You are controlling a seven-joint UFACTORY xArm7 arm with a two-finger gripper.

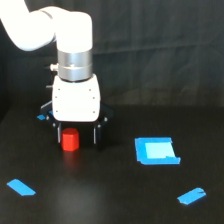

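A small red block (70, 139) stands on the dark table at the left of the camera view. Directly above it is the white hand of my gripper (78, 140), pointing down. Its dark fingers (98, 134) are spread apart, low on either side of the block. A gap shows between the block and the right finger. The left finger looks close to the block's left side; whether they touch is hard to tell against the dark background.
Blue tape frames a white square (159, 150) on the right of the table. Single blue tape strips lie at front left (20, 187) and front right (191, 196). Between the block and the square the table is clear.
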